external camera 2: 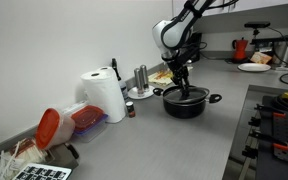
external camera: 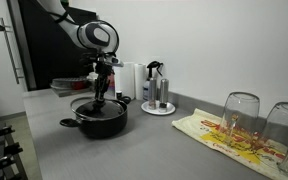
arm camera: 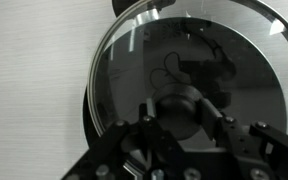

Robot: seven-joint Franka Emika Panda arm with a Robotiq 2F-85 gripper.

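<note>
A black two-handled pot (external camera: 102,122) stands on the grey table, with a glass lid (arm camera: 119,90) over its top. My gripper reaches down to the middle of the lid and is shut on its round black knob (arm camera: 176,98). In the wrist view, dark pot shows past the lid's left edge, so the two do not look quite centred. Exterior view 2 has the pot (external camera 2: 187,109) below the arm, the lid at its rim. Whether the lid rests fully on the rim I cannot tell.
Behind the pot, a white plate (external camera: 167,109) carries tall shakers. Two glass jars (external camera: 241,112) stand on a patterned cloth (external camera: 196,125) to the right. A paper towel roll (external camera 2: 99,93) and plastic food containers with red lids line the wall side. The table's front middle is clear.
</note>
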